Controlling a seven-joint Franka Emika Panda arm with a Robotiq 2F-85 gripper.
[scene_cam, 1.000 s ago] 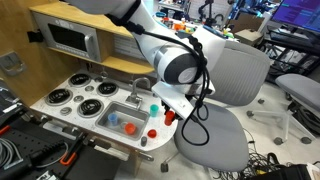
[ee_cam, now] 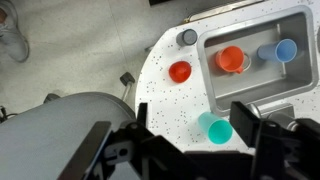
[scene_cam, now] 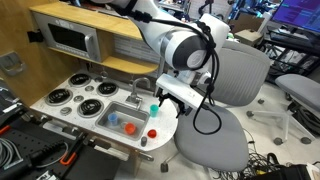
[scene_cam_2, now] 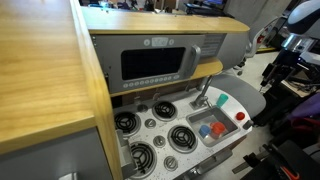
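Observation:
My gripper hangs over the right end of the white counter, its dark fingers spread wide with nothing held between them. Below it, a teal cup stands on the counter beside the sink, showing between the fingers in the wrist view. Inside the sink are a red cup and a blue cup. A small round red item and a dark grey cylinder sit near the counter's front edge.
Stove burners fill the left of the counter, and a microwave stands behind. The faucet rises at the sink's back. A grey office chair is close on the right. White counter between the red item and teal cup is bare.
One second ago something red was at the gripper. About a second ago something red was at my gripper; now it is gone. Now only the red thing is gone from there; my gripper remains.

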